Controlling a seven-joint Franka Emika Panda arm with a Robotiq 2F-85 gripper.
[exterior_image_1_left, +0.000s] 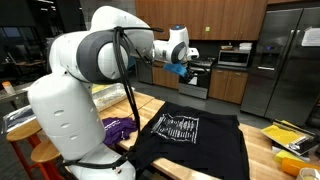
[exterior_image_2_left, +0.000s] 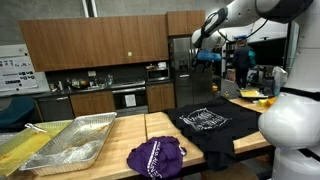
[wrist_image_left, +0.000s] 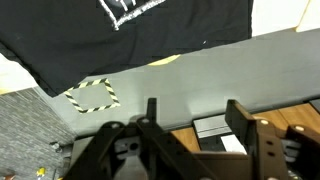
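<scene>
A black cloth with white print (exterior_image_1_left: 200, 138) lies spread on the wooden table, and its near edge shows in the second exterior view. My gripper (exterior_image_1_left: 183, 72) hangs in the air well above the table, apart from the cloth. Seen from the wrist, the gripper has its dark fingers (wrist_image_left: 151, 112) standing partly apart at the bottom of the picture, with nothing between them. The black cloth (wrist_image_left: 120, 40) fills the upper part of that view, its lower edge running across the table's edge.
A crumpled purple cloth (exterior_image_2_left: 157, 157) is on the table near the arm's base. Metal trays (exterior_image_2_left: 80, 140) stand at the left in the second exterior view. Yellow items (exterior_image_1_left: 288, 138) are on the right side of the table.
</scene>
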